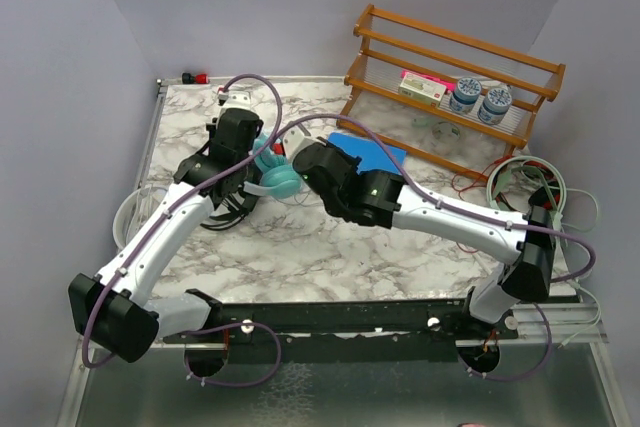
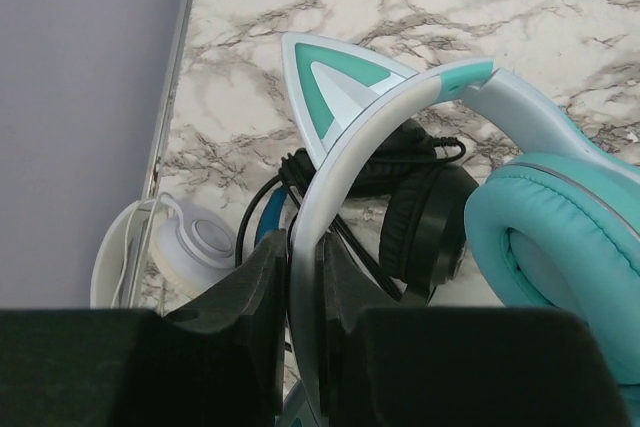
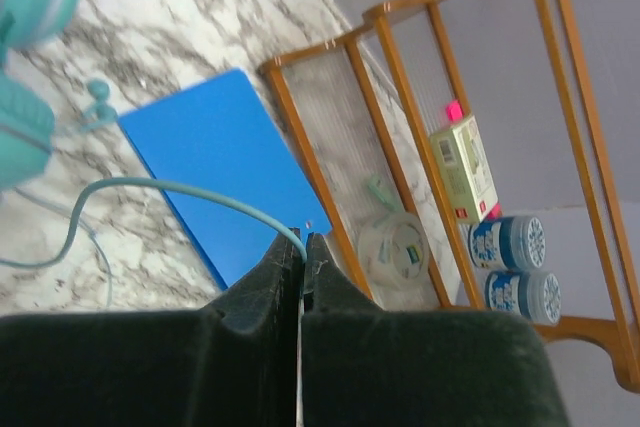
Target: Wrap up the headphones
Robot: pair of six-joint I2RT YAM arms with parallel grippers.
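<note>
Pale teal headphones with cat ears are held up by their white headband (image 2: 340, 172), which passes between the shut fingers of my left gripper. One teal ear cup (image 2: 560, 227) shows large at the right of the left wrist view; in the top view an ear cup (image 1: 281, 182) lies between the two arms. Their thin light-blue cable (image 3: 200, 188) curves across the right wrist view and runs into my right gripper, its fingers closed on it.
Black headphones (image 2: 425, 217) lie on the marble table below my left gripper, beside a white round item (image 2: 195, 247). A blue sheet (image 3: 225, 167) lies near the wooden rack (image 1: 455, 77) holding jars and a box. The front middle of the table is clear.
</note>
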